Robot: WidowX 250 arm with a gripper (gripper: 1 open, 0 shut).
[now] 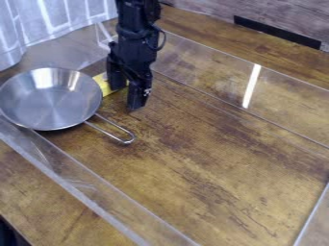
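The black gripper (126, 88) hangs low at the upper left, just behind the right side of a steel pan (46, 100). Its fingers point down over a yellow object (107, 83), which lies mostly hidden behind it and the pan. Whether the fingers hold anything or how far they are apart is too small to tell. The pan rests on the wooden surface with its wire handle reaching toward the middle.
Clear plastic walls edge the wooden work surface (206, 168) on the left, back and right. A pale curtain (38, 19) hangs at the top left. The middle and right of the surface are clear.
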